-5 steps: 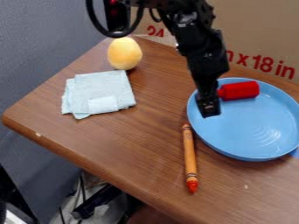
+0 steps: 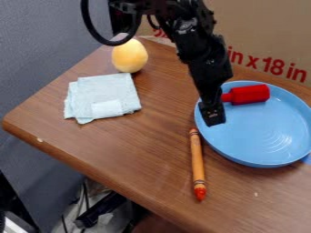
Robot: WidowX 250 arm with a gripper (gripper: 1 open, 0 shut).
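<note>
My black gripper [image 2: 212,107] points down over the left part of a blue plate [image 2: 260,136], just left of a red object [image 2: 246,95] lying on the plate, a bottle or cylinder by its shape. I cannot tell whether the fingers are open or shut, or touching the red object. An orange crayon-like stick [image 2: 197,166] with a red tip lies on the table left of the plate. A folded pale cloth [image 2: 101,97] and a yellow round object [image 2: 130,56] sit to the left.
The wooden table [image 2: 122,159] has clear room at front left. A cardboard box [image 2: 261,41] stands along the back behind the plate. The table's left and front edge drops off to the floor.
About a second ago my gripper was slightly higher; it is now lower. The objects on the table look unchanged.
</note>
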